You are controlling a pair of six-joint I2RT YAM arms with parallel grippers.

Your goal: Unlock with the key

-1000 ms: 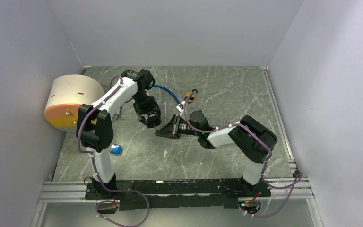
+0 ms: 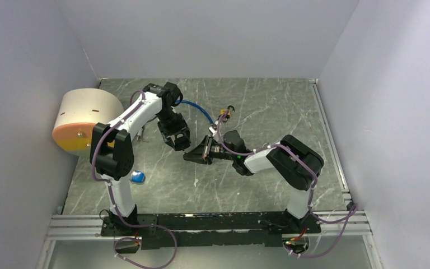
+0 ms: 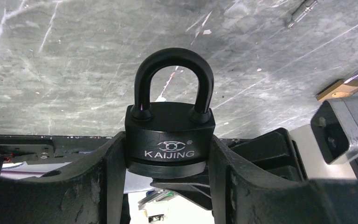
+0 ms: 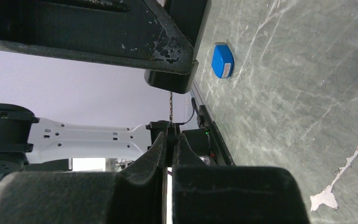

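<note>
A black KAIJING padlock (image 3: 170, 135) with its shackle upward is gripped by my left gripper, seen close in the left wrist view; from above, that gripper (image 2: 180, 141) hangs over the middle-left of the table. Just right of it is my right gripper (image 2: 193, 156), shut on the key (image 4: 170, 105), whose thin blade rises from the fingertips toward the padlock's underside in the right wrist view. Whether the blade's tip is inside the lock is hard to tell.
A blue object (image 2: 138, 176) lies at the front left, a cream cylinder (image 2: 87, 112) at the left. A brass padlock (image 3: 336, 91), blue cable (image 2: 199, 109) and small metal items lie behind the grippers. The table (image 2: 280, 106) is clear at back right.
My right arm has shifted very slightly left in the top view. The left arm looks unchanged.
</note>
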